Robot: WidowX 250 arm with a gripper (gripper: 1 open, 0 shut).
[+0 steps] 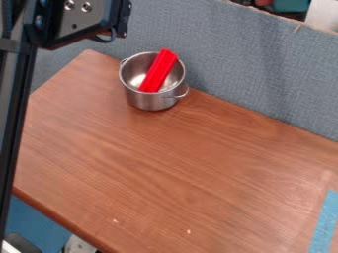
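A small steel pot (152,97) with two side handles stands near the back left of the wooden table (185,178). A red bar-shaped object (158,69) leans inside it, its upper end over the back rim. The black robot arm (66,20) reaches into the top left of the view, above and left of the pot; its fingertips cannot be made out.
A grey padded wall (251,79) runs along the table's back edge. A strip of blue tape (325,217) lies at the right edge. Most of the tabletop in front and right of the pot is clear.
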